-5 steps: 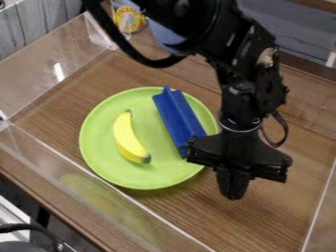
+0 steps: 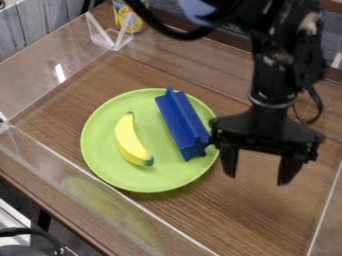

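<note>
My black gripper (image 2: 259, 152) points down over the bare wood right of a green plate (image 2: 151, 178), its fingers apart and nothing visible between them. A yellow banana (image 2: 131, 138) lies on the plate's left side. A long blue object (image 2: 182, 122) lies on the plate's right side, just left of the gripper.
Bare wooden table (image 2: 247, 220) lies in front and right of the gripper. Clear walls edge the left and right. A can (image 2: 128, 20) stands at the back left, and a blue object (image 2: 198, 10) is partly hidden behind the arm.
My gripper has moved slightly to the right, and its fingers look wider apart than a second ago. The plate, banana and blue object stay put.
</note>
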